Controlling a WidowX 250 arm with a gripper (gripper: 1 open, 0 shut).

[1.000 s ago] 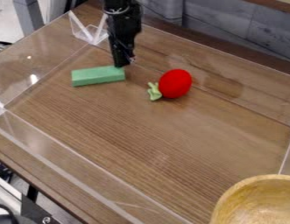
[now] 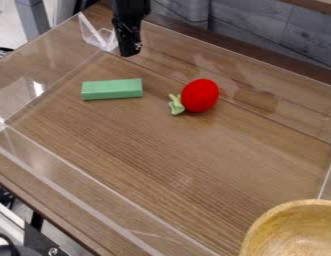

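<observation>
My black gripper (image 2: pixel 128 45) hangs at the top of the camera view, above and behind a green rectangular block (image 2: pixel 112 89) lying on the wooden table (image 2: pixel 168 180). Nothing shows held in it; whether its fingers are open or shut is unclear. A red tomato-like object (image 2: pixel 200 95) with a light green stem rests to the right of the block.
A yellow bowl (image 2: pixel 295 230) sits at the bottom right corner. A wooden ledge runs along the back right. The middle and front of the table are clear. Clear plastic shows near the gripper at the upper left.
My gripper has risen away from the green block, which stays in about the same place. The red object has not visibly moved.
</observation>
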